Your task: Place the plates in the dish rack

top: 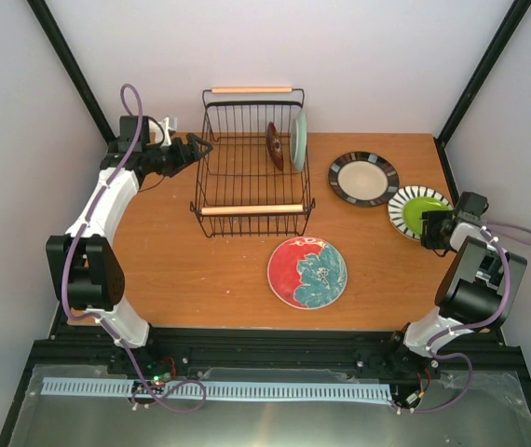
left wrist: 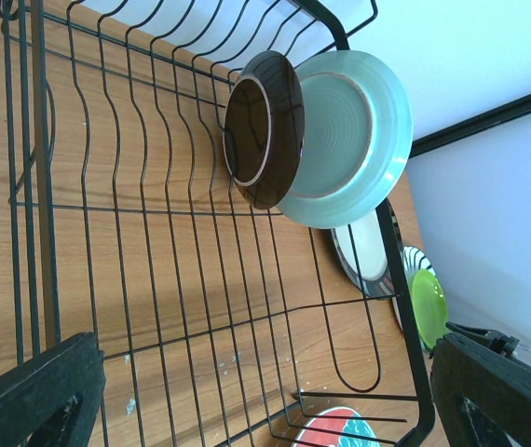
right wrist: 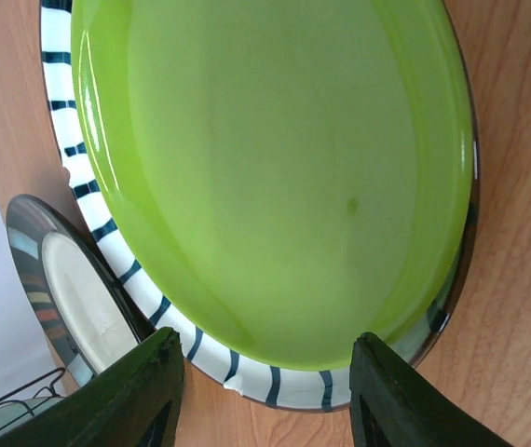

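A lime green plate (top: 417,206) lies on a white plate with dark stripes (top: 395,211) at the table's right. At their near right edge is my right gripper (top: 427,229); in the right wrist view its fingers (right wrist: 144,391) are apart, with the near rims of both plates just ahead of the fingertips. No grip on either plate shows. My left gripper (top: 202,146) stands open and empty at the left side of the wire dish rack (top: 252,209). Upright in the rack's right part are a brown dish (left wrist: 264,130) and a pale turquoise plate (left wrist: 359,130).
Behind the stacked plates, a dark-rimmed plate (top: 363,179) lies flat, close to the striped one. A red plate with a teal flower (top: 306,273) lies in front of the rack. The table's left part is bare, and the rack's left side is empty.
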